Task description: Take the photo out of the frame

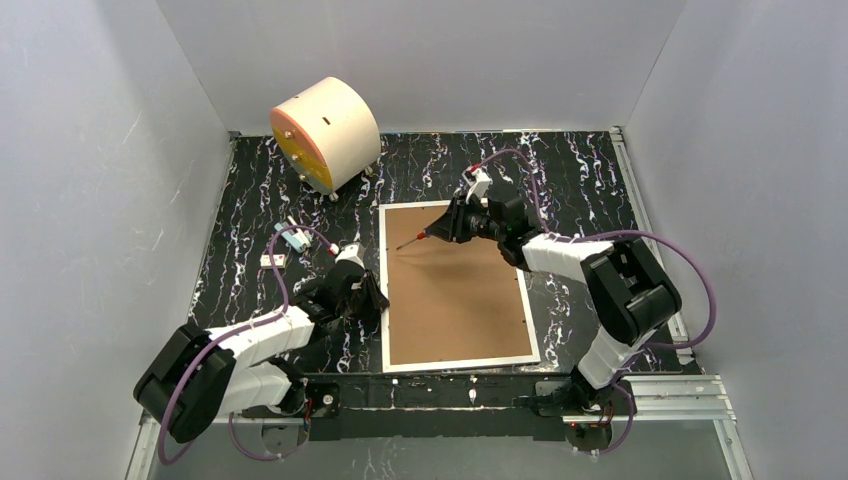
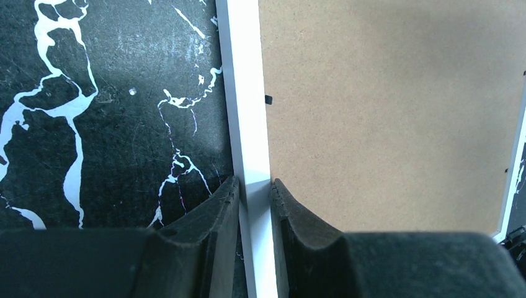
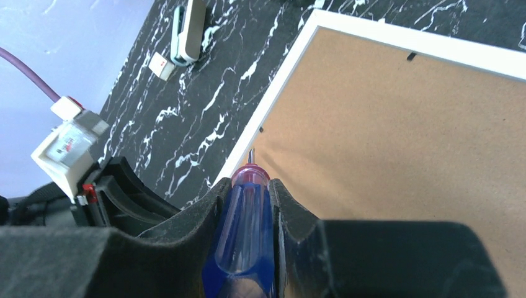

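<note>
A white-rimmed picture frame lies back side up, its brown backing board covering the inside; no photo shows. Small dark tabs stick out along the rim's inner edge. My left gripper is shut on the frame's left rim, one finger either side of it. My right gripper is shut on the blue, clear handle of a screwdriver. The screwdriver's thin metal tip points toward the left rim, near a small tab. Whether the tip touches the board cannot be told.
A cream drum-shaped object with a yellow and orange face stands at the back left. Small white and grey-green items lie left of the frame. Grey walls enclose the black marbled table, whose right strip is clear.
</note>
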